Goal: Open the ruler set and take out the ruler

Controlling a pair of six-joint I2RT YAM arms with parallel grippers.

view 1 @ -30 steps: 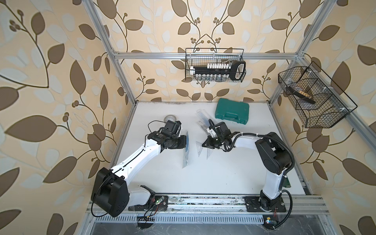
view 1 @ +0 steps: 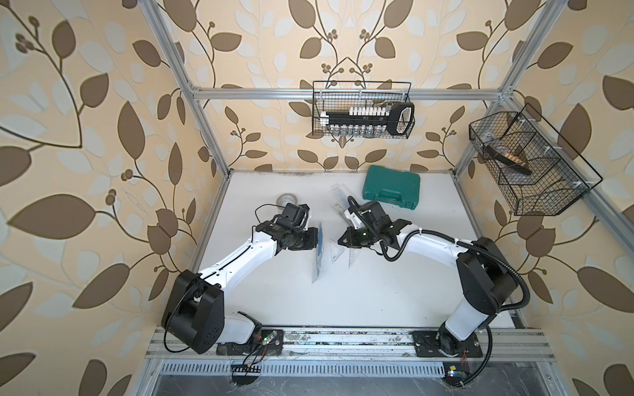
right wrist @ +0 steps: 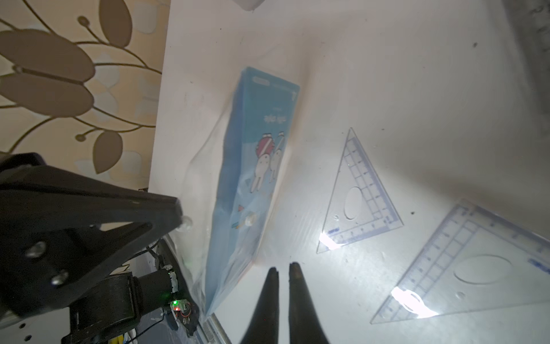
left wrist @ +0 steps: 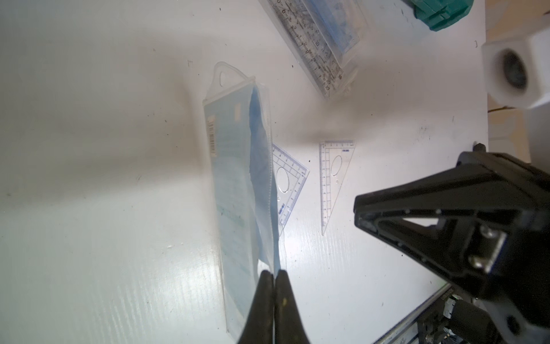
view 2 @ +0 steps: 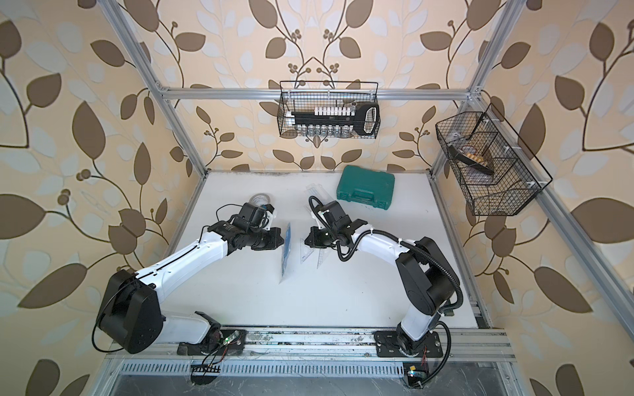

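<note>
My left gripper is shut on the edge of a clear plastic sleeve with a blue printed card (right wrist: 264,149). The sleeve (left wrist: 232,189) stands on its long edge above the table, bulging apart along one side. To its right hovers my right gripper, fingers slightly parted, nothing between them. Two clear set squares lie flat on the table: a narrow triangle (left wrist: 326,186) and a wider triangle (left wrist: 295,177), partly behind the sleeve in the left wrist view. Farther back lies a clear ruler (left wrist: 303,43), beside a bluish transparent piece (left wrist: 338,25).
A green case (view 1: 391,186) stands at the back right of the table. A roll of tape (view 1: 286,198) lies behind the left arm. Wire baskets hang on the walls, and the table's front (view 1: 396,297) is clear.
The sleeve and left gripper have shifted slightly to the right. My right gripper has moved left toward the sleeve, its elbow swinging outward to the right.
</note>
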